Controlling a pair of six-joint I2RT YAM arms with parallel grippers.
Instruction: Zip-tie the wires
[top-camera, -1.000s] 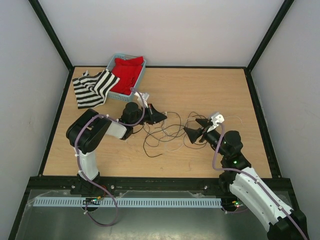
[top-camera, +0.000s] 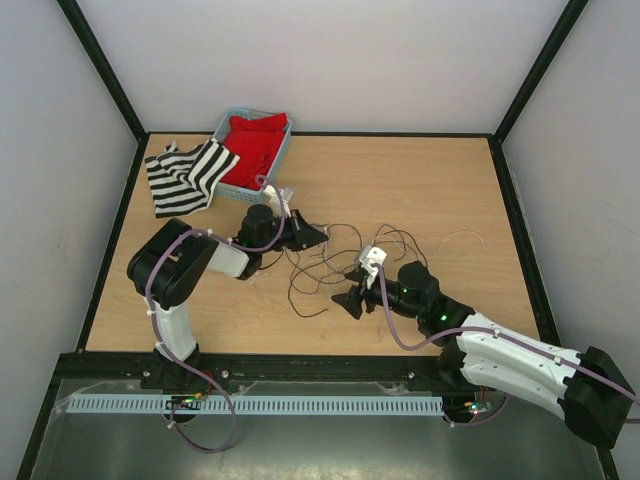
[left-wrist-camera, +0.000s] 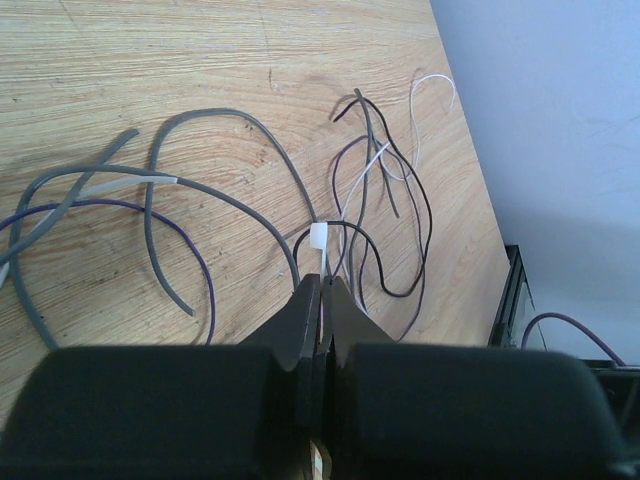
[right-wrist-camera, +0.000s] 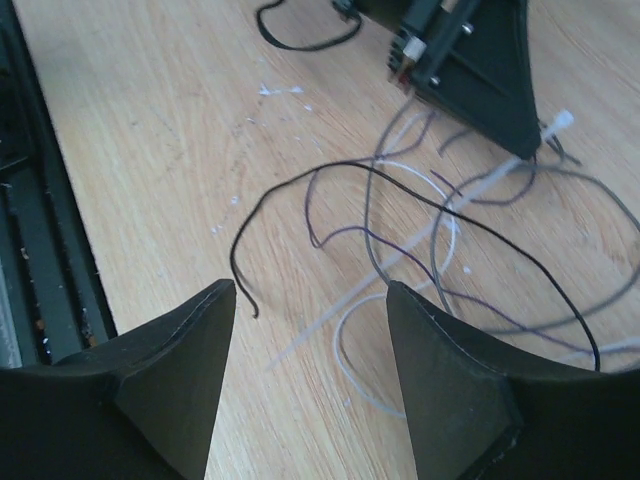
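Observation:
My left gripper (top-camera: 327, 236) is shut on a white zip tie. In the left wrist view, the zip tie's head (left-wrist-camera: 319, 236) pokes out past the fingertips. The right wrist view shows the zip tie's pale strip (right-wrist-camera: 345, 300) running down slantwise from the left gripper across the wires. Loose dark, purple and white wires (top-camera: 310, 291) lie tangled below and beside both grippers. My right gripper is part open, its fingers (right-wrist-camera: 200, 340) apart with nothing between them. The strip's free end and a black wire's end (right-wrist-camera: 254, 312) lie in view ahead of them.
At the back left stand a blue basket (top-camera: 238, 191) with red cloth and a striped black-and-white cloth (top-camera: 185, 178). A frame bar (top-camera: 300, 366) bounds the front of the table. Bare wood (top-camera: 400, 175) lies behind the wires.
The right gripper has swung left and toward the front, nearer the left gripper, and its fingers have closed in somewhat. The left gripper has shifted only slightly.

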